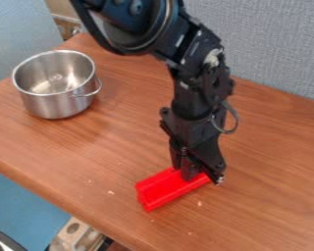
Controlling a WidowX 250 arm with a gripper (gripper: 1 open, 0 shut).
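Observation:
My black gripper (196, 169) reaches down at the centre right of the wooden table, its tips at the upper end of a red rectangular block (165, 191) lying on the wood. The tips cover part of the block, so I cannot tell whether they are closed on it. A steel pot (52, 94) with a side handle stands at the upper left, well apart from the gripper.
The wooden table (107, 157) has free room in the middle and on the right. A grey wall (271, 49) runs behind it. The table's left edge drops to a blue area, with some hardware at the lower left.

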